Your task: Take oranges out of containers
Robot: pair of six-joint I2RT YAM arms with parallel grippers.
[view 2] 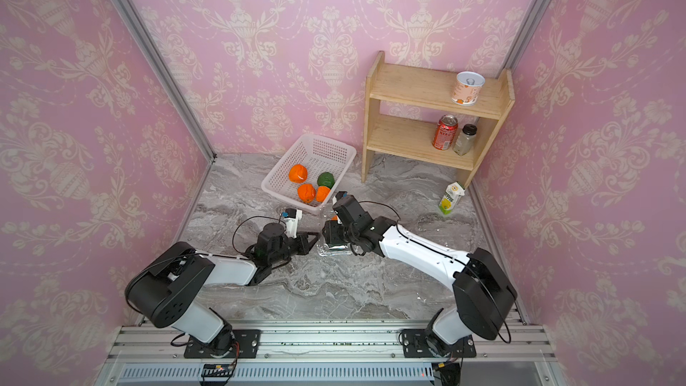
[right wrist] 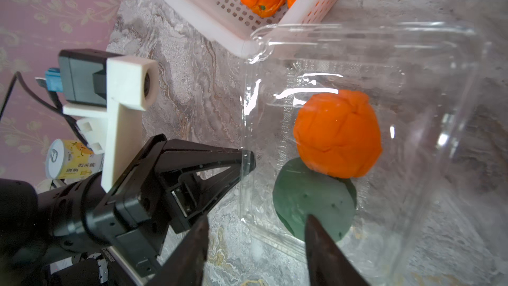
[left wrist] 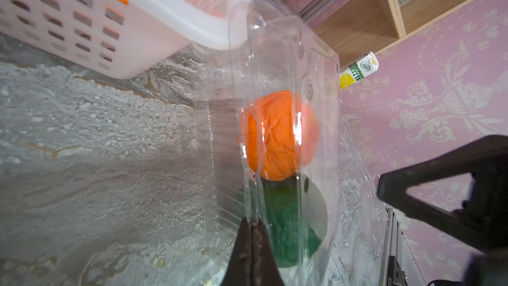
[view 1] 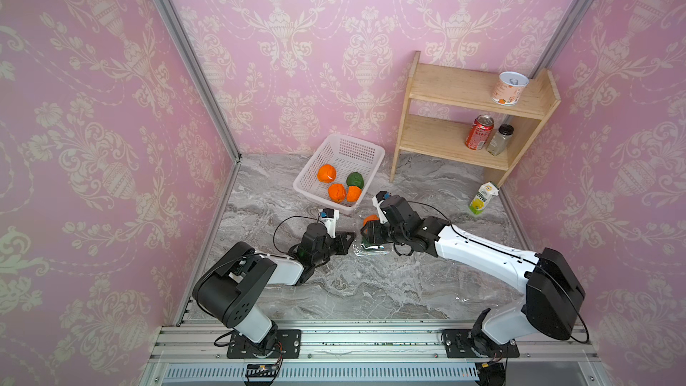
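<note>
A clear plastic box (right wrist: pixel 365 47) stands on the marbled table, just in front of the white basket. Inside it lie an orange (right wrist: pixel 338 135) and a round dark green item (right wrist: pixel 314 201), touching each other. My left gripper is shut at the box's left wall; whether that thin plastic is pinched between its tips cannot be told. Over the box, my right gripper has its fingers apart with nothing between them. From the top left view, the right gripper hides most of the orange.
The white basket (view 1: pixel 306 177) holds several oranges and a green item. At the right, a wooden shelf (view 1: pixel 436 132) bears a red can (view 1: pixel 479 133), a jar (view 1: pixel 501 140) and a pink tin (view 1: pixel 510 88). A carton (view 1: pixel 483 198) stands beside it. The front table is clear except for a transparent plastic piece at the right.
</note>
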